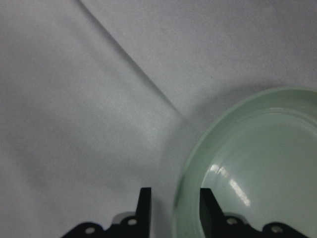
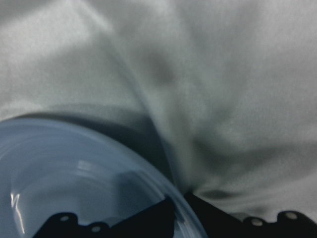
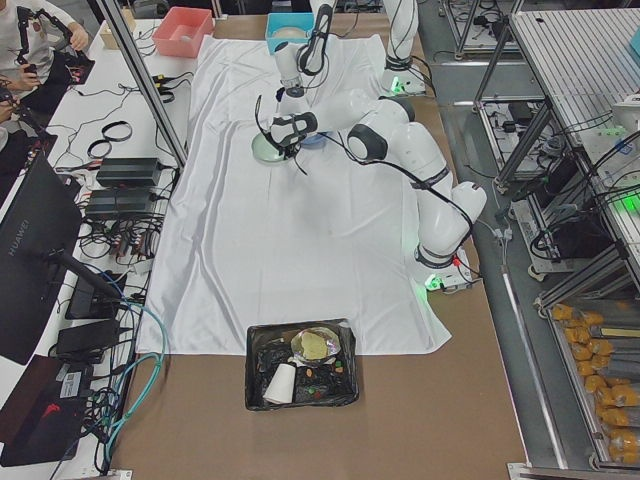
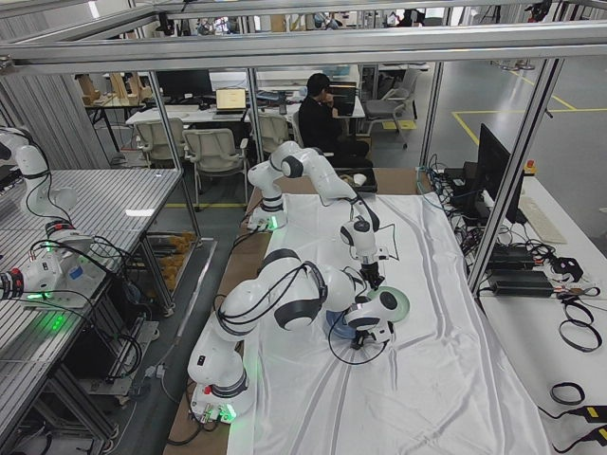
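Observation:
A pale green plate (image 1: 257,163) (image 4: 396,310) lies on the white cloth. In the left wrist view my left gripper stands open at its edge, one finger outside the rim, the other over it. A translucent blue bowl (image 2: 74,168) (image 4: 339,325) is beside the plate, partly hidden by the arms in both camera views. In the right wrist view my right gripper is shut on the bowl's rim, with one finger inside and one outside.
Both arms crowd over the dishes. A black tray (image 3: 260,390) with a bowl and white object is at one end, beyond the cloth (image 3: 280,260). A teal bin (image 3: 280,22) stands at the other end. Much of the cloth is clear.

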